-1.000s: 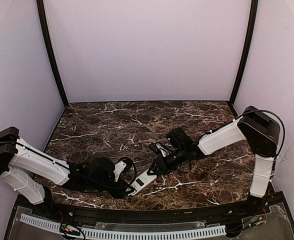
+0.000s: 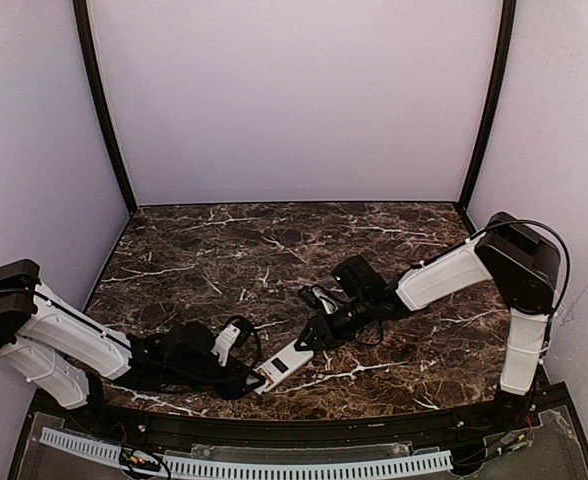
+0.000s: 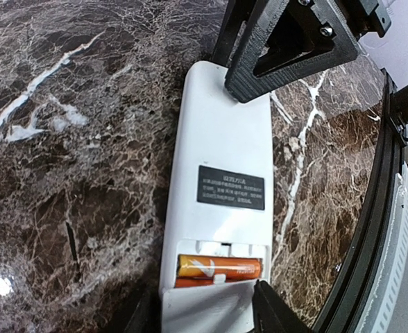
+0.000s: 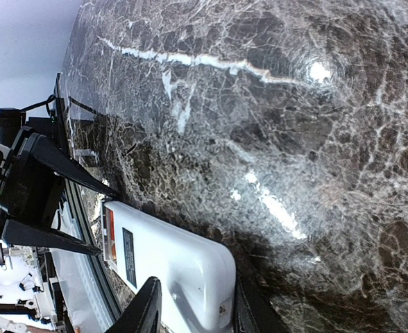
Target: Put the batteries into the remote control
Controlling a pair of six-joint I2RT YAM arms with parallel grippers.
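The white remote (image 2: 286, 364) lies back-up on the marble table between my two grippers. In the left wrist view its compartment shows an orange battery (image 3: 218, 266) and part of another, partly covered by a white cover piece (image 3: 207, 305). My left gripper (image 2: 254, 377) is at the compartment end, fingers low on either side of the cover; whether they grip is unclear. My right gripper (image 2: 312, 338) is at the other end, its fingers around the remote's top end (image 4: 197, 277), part open; contact is hard to tell.
Bare marble table (image 2: 204, 260) stretches behind and to the right. The dark front edge rail (image 2: 304, 428) is close below the remote. White walls surround the back and sides.
My left arm has shifted slightly toward the front of the table at the remote's compartment end. My right arm has not visibly moved.
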